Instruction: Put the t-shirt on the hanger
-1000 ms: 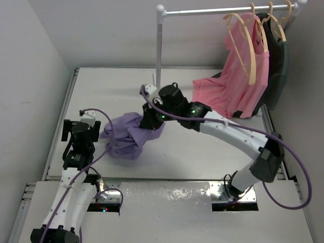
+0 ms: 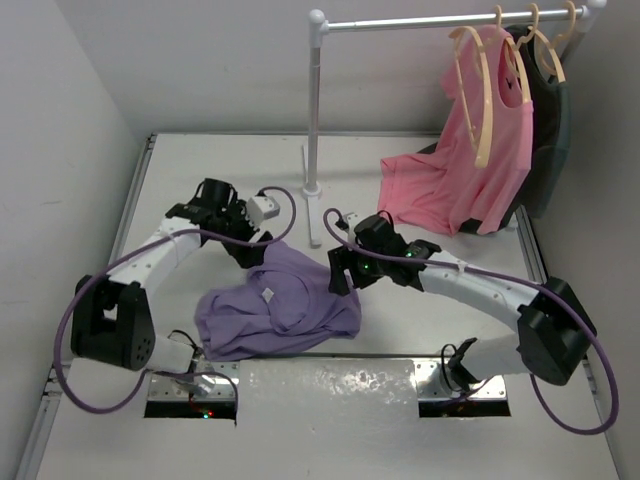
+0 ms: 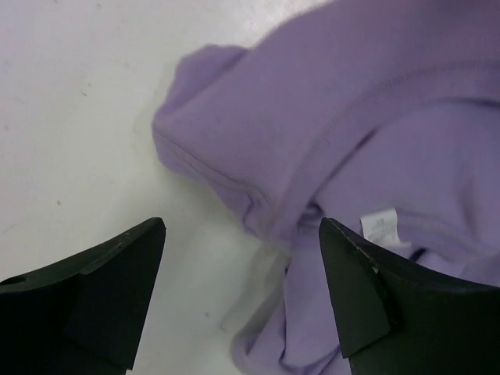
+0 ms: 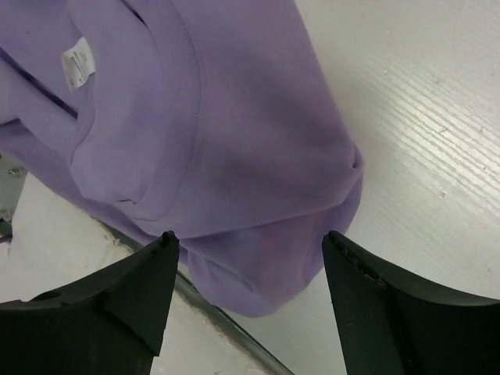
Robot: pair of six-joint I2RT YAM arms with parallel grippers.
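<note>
A purple t-shirt [image 2: 280, 315] lies crumpled on the white table, its white label [image 3: 380, 228] and collar showing. My left gripper [image 2: 255, 250] is over its upper left part; in the left wrist view its fingers stand apart above the folded edge, nothing between them. My right gripper [image 2: 342, 268] hovers at the shirt's right edge; the right wrist view shows it open over the cloth [image 4: 242, 156], holding nothing. Wooden hangers [image 2: 483, 140] hang at the right end of the rail [image 2: 420, 22], among hung garments.
A pink shirt [image 2: 420, 190] and a dark garment [image 2: 548, 150] hang at the back right, the pink one reaching the table. The rail's upright [image 2: 313, 120] and foot stand at back centre. Table space is clear at the back left and right of the purple shirt.
The purple shirt has been let go by my right gripper and lies spread wider. My left arm has swung right over the shirt; my right gripper has moved right and down.
</note>
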